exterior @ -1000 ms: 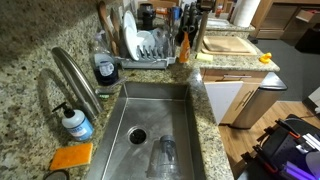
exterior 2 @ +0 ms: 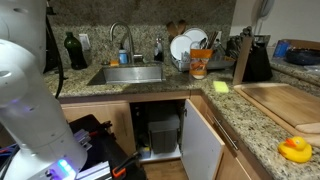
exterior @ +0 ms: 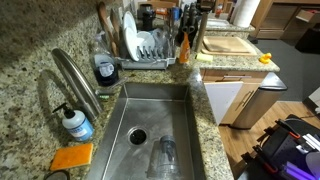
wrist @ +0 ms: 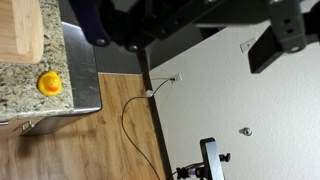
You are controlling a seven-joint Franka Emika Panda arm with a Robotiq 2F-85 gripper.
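Note:
In the wrist view my gripper shows two dark fingers wide apart at the top, with nothing between them. It looks open. In exterior view 2 it hangs low in front of the counter, clear of every object. A white cabinet door [exterior 2: 203, 136] stands open below the counter, with a grey bin [exterior 2: 163, 137] inside the cupboard. The steel sink [exterior: 118, 115] holds a clear plastic container [exterior: 163, 158]. A yellow rubber duck [wrist: 50, 83] sits at the counter's end, beside a wooden cutting board [exterior 2: 285, 102].
Behind the sink stand a soap bottle [exterior: 75, 122] and a tall faucet [exterior: 75, 78]; an orange sponge [exterior: 72, 157] lies nearby. A dish rack [exterior: 150, 50] with plates is at the back. The wooden floor [wrist: 125, 125] beside the counter is largely clear.

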